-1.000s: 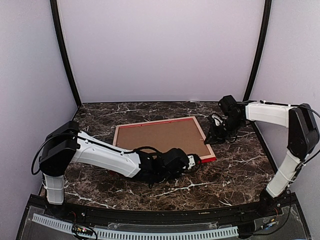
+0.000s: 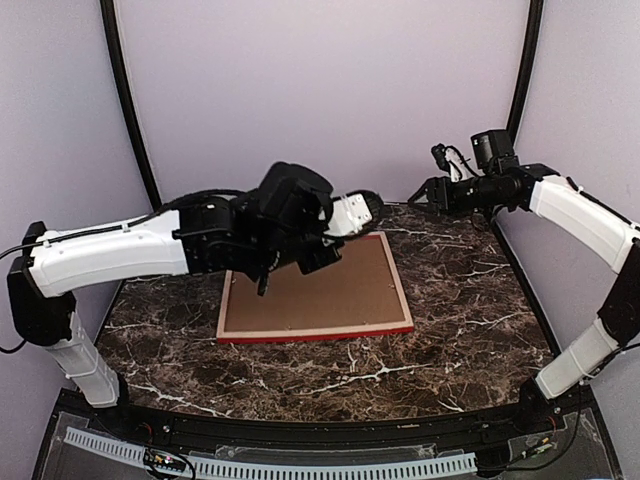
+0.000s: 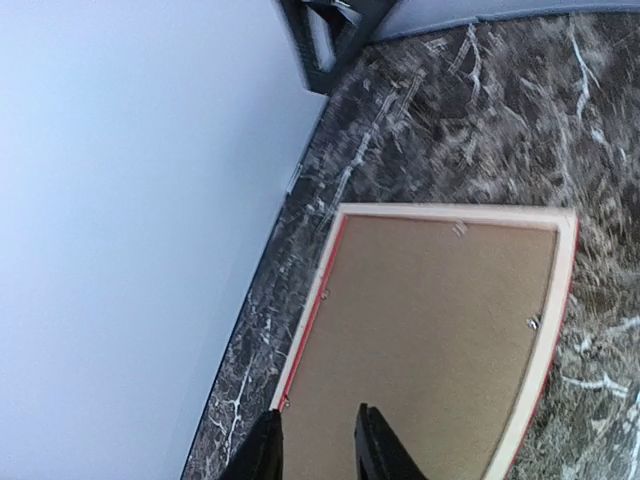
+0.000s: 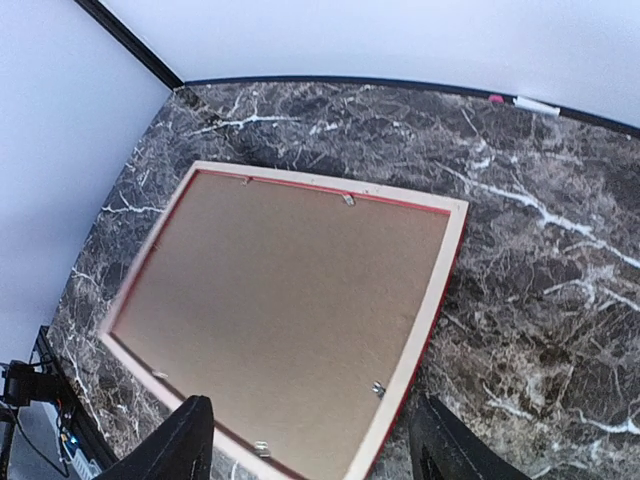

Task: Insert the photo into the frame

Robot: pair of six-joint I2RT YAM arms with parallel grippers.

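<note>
A photo frame [image 2: 320,300] with a pale border, red edge and brown backing board lies flat on the marble table; small metal clips line its inner edge. It also fills much of the left wrist view [image 3: 430,310] and right wrist view [image 4: 290,280]. No loose photo is distinguishable. My left gripper, blurred in the top view, is raised over the frame, partly open, with nothing visible between its fingers. My right gripper stands open and empty above the table, right of the frame in the top view.
White walls border the table [image 2: 470,330] at the back and sides. A thin white object [image 4: 537,105] with a pink bit lies by the back edge. The marble around the frame is clear.
My left gripper has risen sharply from low over the frame's front. My right gripper has lifted up and back from the frame's right edge.
</note>
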